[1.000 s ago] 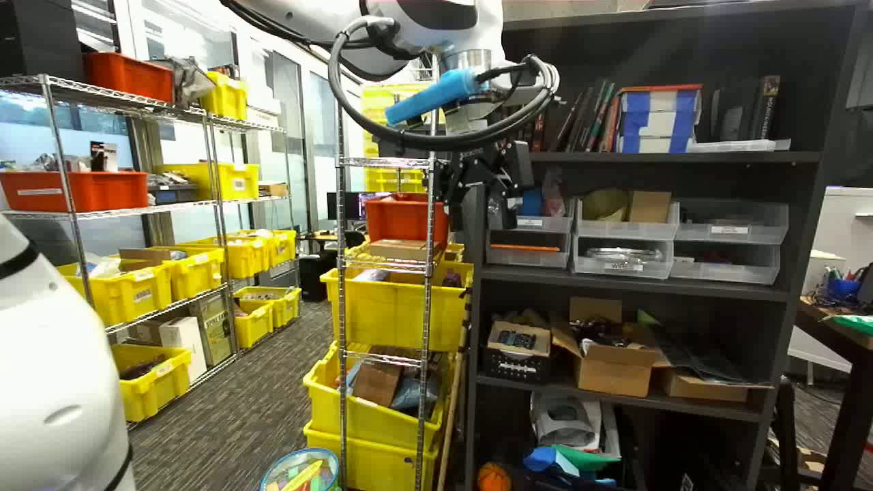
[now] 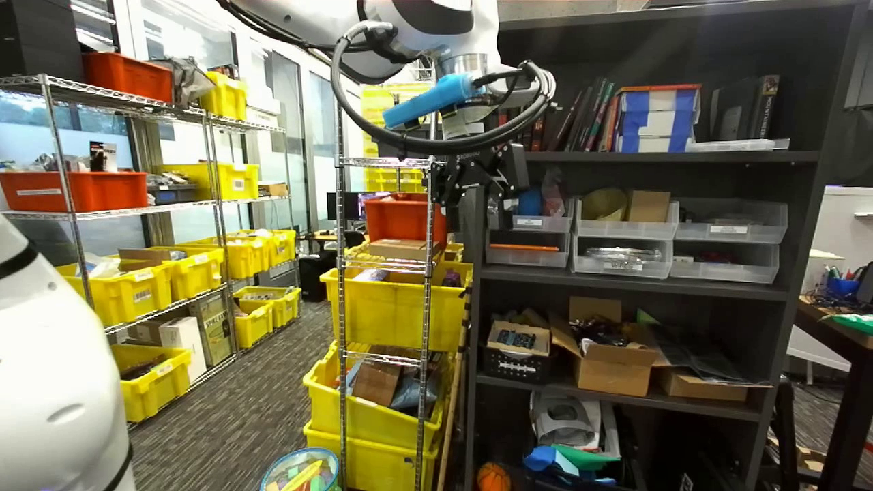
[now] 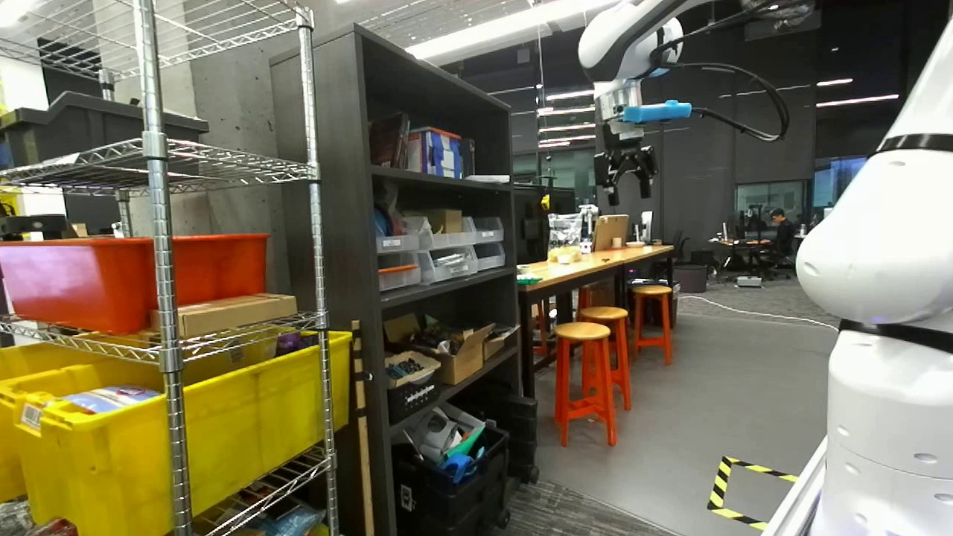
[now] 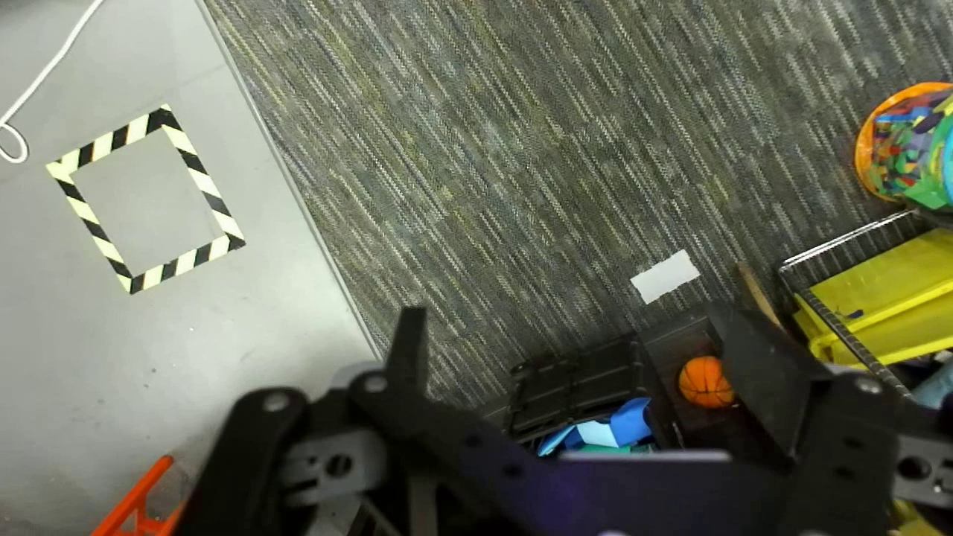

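Observation:
High in the air in front of the dark bookshelf (image 2: 642, 278), my black gripper (image 2: 483, 209) points downward with its fingers spread. From the other side, the gripper (image 3: 630, 192) hangs beyond the right end of the same shelf, clear of any surface. Looking down in the wrist view, one finger (image 4: 409, 348) stands at the lower centre and the other (image 4: 759, 366) is to its right. Nothing sits in the gap of the open fingers. Below them I see carpet (image 4: 500, 152), a toy basketball (image 4: 706, 383) and blue items (image 4: 630, 420) in a dark bin.
A wire rack with yellow bins (image 2: 397, 307) stands left of the bookshelf. Clear plastic trays (image 2: 626, 255) and an open cardboard box (image 2: 614, 368) occupy shelves. Orange stools (image 3: 582, 332) line a wooden table (image 3: 590, 260). Striped tape (image 4: 196, 179) marks open grey floor.
My arm and gripper have shifted very slightly left in exterior view 1. The gripper's fingers look slightly turned. Shelves and bins look the same.

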